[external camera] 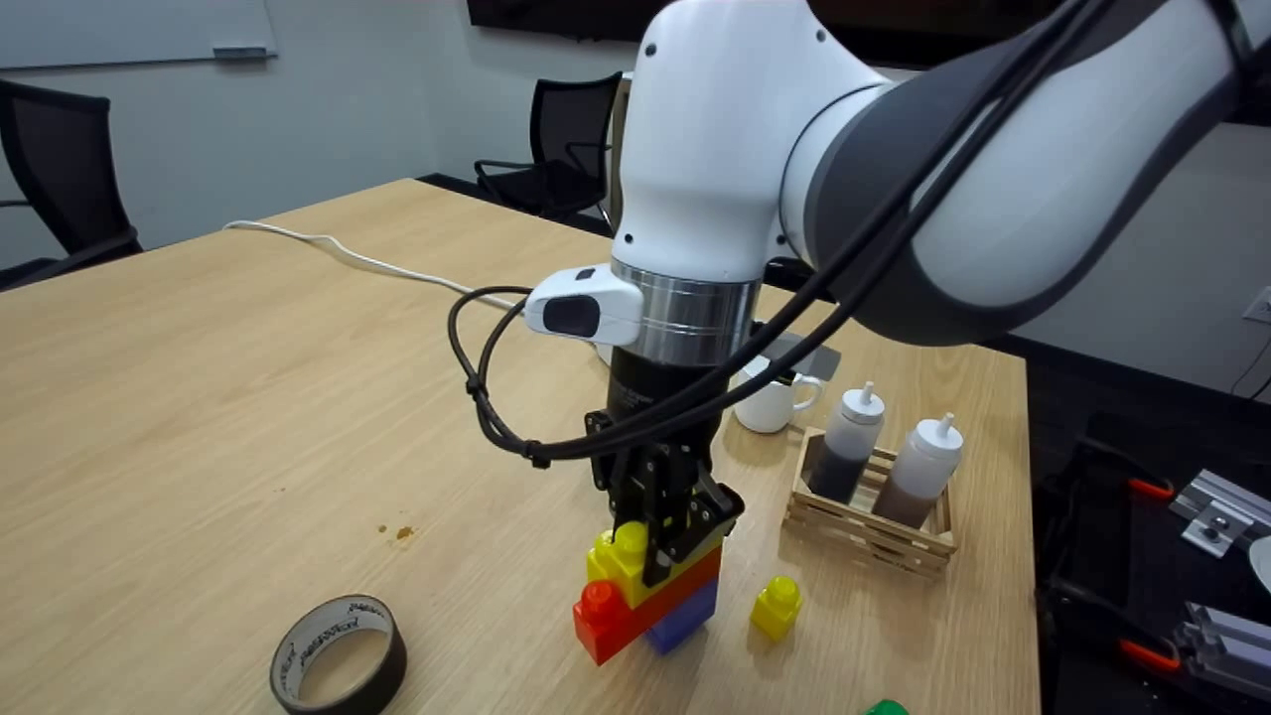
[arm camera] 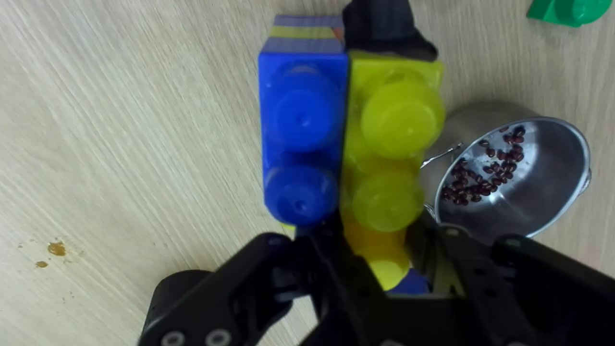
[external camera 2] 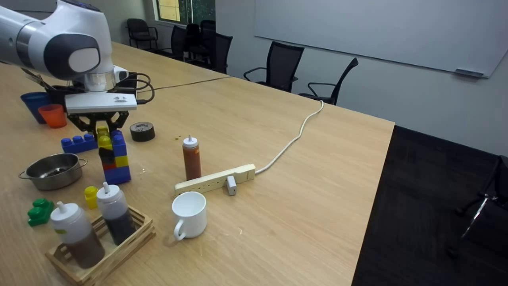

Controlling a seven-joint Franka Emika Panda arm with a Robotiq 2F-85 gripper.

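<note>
My gripper (external camera: 664, 560) is shut on a yellow brick (arm camera: 398, 121), with a finger on either side of it. Beneath that brick runs a red brick (external camera: 610, 622), seemingly joined to it. Close alongside stands a stack of blue and yellow bricks (external camera 2: 121, 161), its blue top brick (arm camera: 302, 121) side by side with the yellow one in the wrist view. Part of the stack's blue base (external camera 2: 117, 176) shows low near the table. The held bricks touch the stack. A dark piece (arm camera: 386, 29) covers the yellow brick's far end.
Close by are a metal pot (external camera 2: 54, 172) with dark beans, a loose yellow brick (external camera: 776, 608), a green brick (external camera 2: 41, 211) and a blue brick (external camera 2: 78, 143). A bottle crate (external camera: 870, 524), mug (external camera 2: 189, 214) and tape roll (external camera: 340, 653) stand farther out. The table's right is clear in exterior view 2.
</note>
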